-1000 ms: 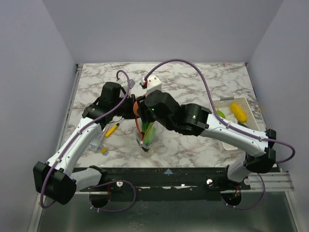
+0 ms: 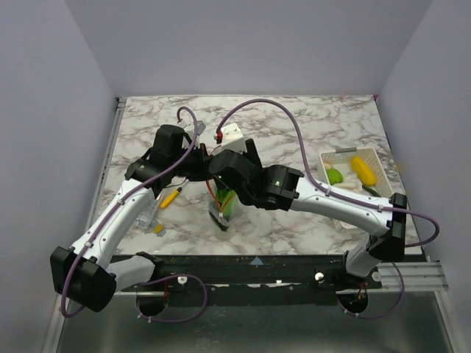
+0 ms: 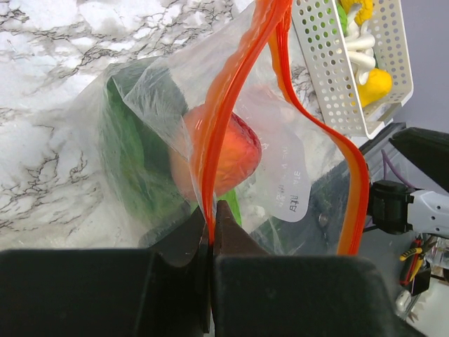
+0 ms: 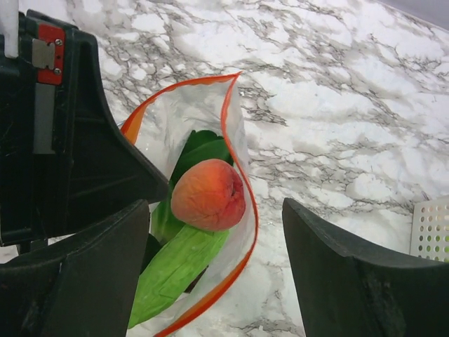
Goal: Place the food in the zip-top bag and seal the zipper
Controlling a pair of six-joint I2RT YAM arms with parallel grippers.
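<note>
A clear zip top bag with an orange zipper rim [image 3: 226,119] stands open at mid-table. My left gripper is shut on one side of that rim. Inside the bag rests a red-orange peach [image 4: 208,195], on top of a light green vegetable [image 4: 179,263] and dark green ones [image 4: 203,149]. Right over the bag's mouth is my right gripper, its fingers spread wide to either side of the peach. From the top view, the right arm covers most of the bag and the peach is hidden.
At the right, a white perforated basket [image 2: 344,157] holds a yellow item [image 2: 363,170], a green one [image 2: 333,176] and other pieces. A yellow-handled tool [image 2: 171,197] lies left of the bag. The back of the table is clear.
One second ago the peach showed at my right gripper by the bag's mouth; now it lies inside the bag, free of the fingers. The right arm has shifted slightly. The left arm stayed still.
</note>
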